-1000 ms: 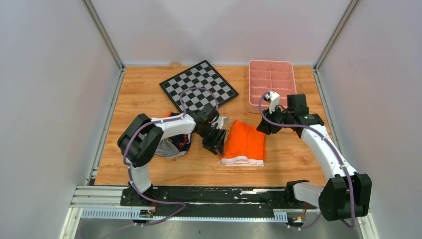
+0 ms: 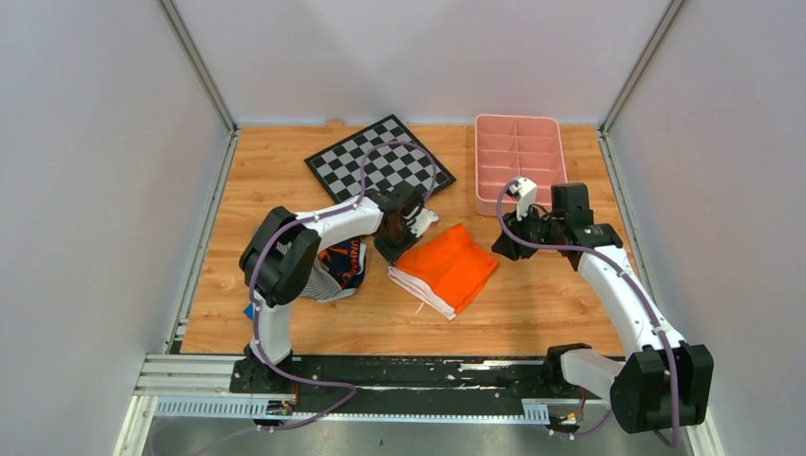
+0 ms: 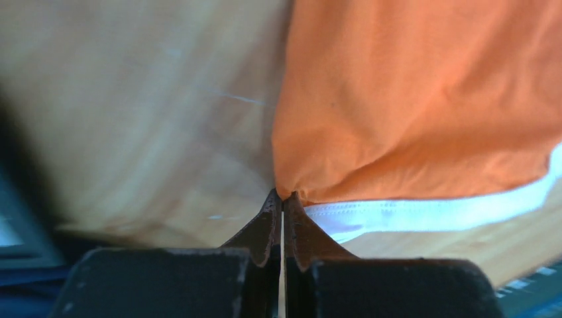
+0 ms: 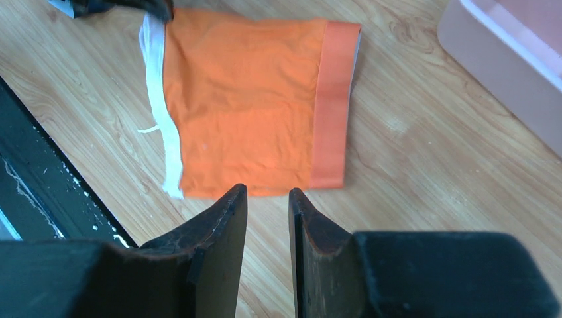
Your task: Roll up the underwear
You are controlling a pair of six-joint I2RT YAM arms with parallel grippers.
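Note:
The orange underwear (image 2: 449,264) lies folded in a rough square on the wooden table, turned diagonally in the top view, with its white band (image 4: 166,139) along one side. My left gripper pinches a corner of the orange cloth where it meets the band, its fingertips close together. In the right wrist view my right gripper is open, with nothing between its fingers, over the table beside the underwear's near edge.
A pink divided bin (image 2: 519,157) stands at the back right. A checkerboard (image 2: 366,157) lies at the back left, and dark and striped garments (image 2: 328,280) lie beneath the left arm. Bare table shows in front and at the right.
My left gripper has moved toward the back, pulling the held corner with it, so the underwear has turned clockwise. The right arm has shifted only slightly.

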